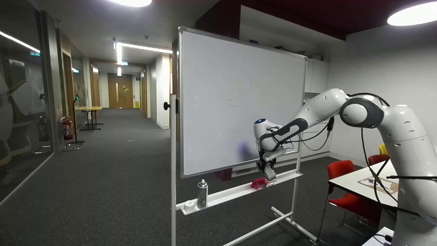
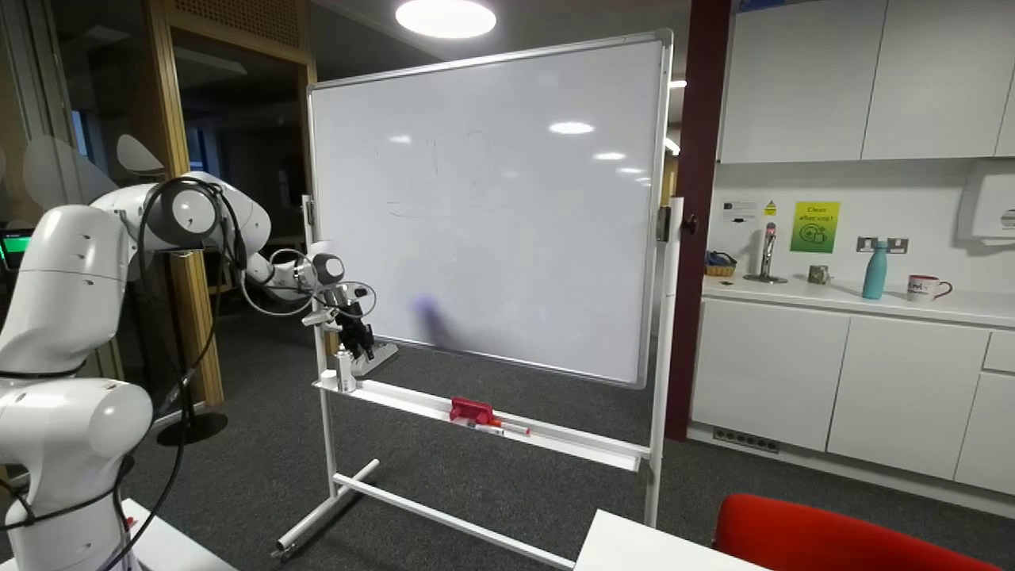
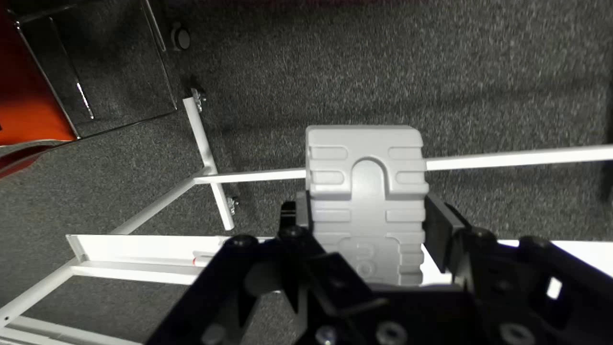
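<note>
My gripper is shut on a grey block-like eraser [image 3: 366, 189] with a ridged, moulded back; its two dark fingers press the sides. In exterior view 2 the eraser [image 2: 376, 360] hangs tilted below the gripper [image 2: 357, 341], close to the spray can in that view. Exterior view 1 shows the gripper [image 1: 265, 164] below the lower edge of the whiteboard [image 1: 241, 94] and above the tray [image 1: 233, 193]. Faint marks [image 2: 409, 209] remain on the board. Whether the eraser touches anything besides the fingers cannot be told.
A red holder [image 2: 470, 410] and markers [image 2: 511, 427] lie on the tray. At its other end stand a silver spray can [image 1: 202, 194] and a white roll [image 1: 189, 205]. Red chairs [image 1: 340, 169] and a white table [image 1: 379, 180] are near the arm.
</note>
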